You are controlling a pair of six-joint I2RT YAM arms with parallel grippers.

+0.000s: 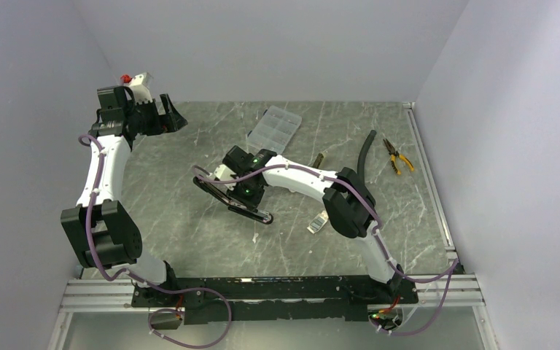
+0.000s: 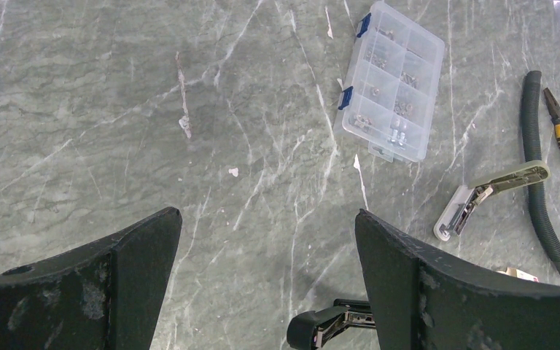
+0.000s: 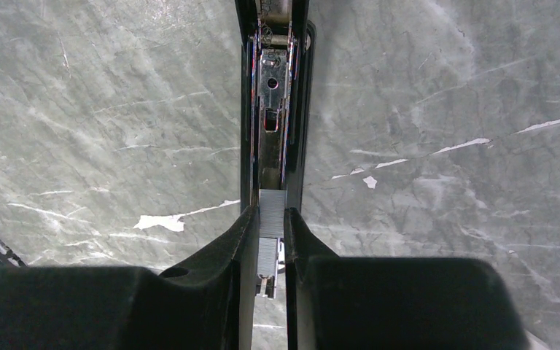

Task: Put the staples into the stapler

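The black stapler (image 3: pixel 308 109) lies opened out on the table, its two halves spread apart; in the top view part of its body (image 1: pixel 251 214) shows below my right gripper (image 1: pixel 246 205). In the right wrist view, a silver strip of staples (image 3: pixel 272 208) is over the stapler's channel, held between the fingertips of my right gripper. Whether the strip sits fully down in the channel cannot be told. My left gripper is open and empty, raised at the far left, away from the stapler.
A clear divided case (image 1: pixel 275 130) lies at the back. To the right are an olive stapler (image 2: pixel 514 179), a dark hose (image 1: pixel 365 154) and yellow-handled pliers (image 1: pixel 397 156). A small staple box (image 1: pixel 318 222) lies right of the black stapler. The left side of the table is clear.
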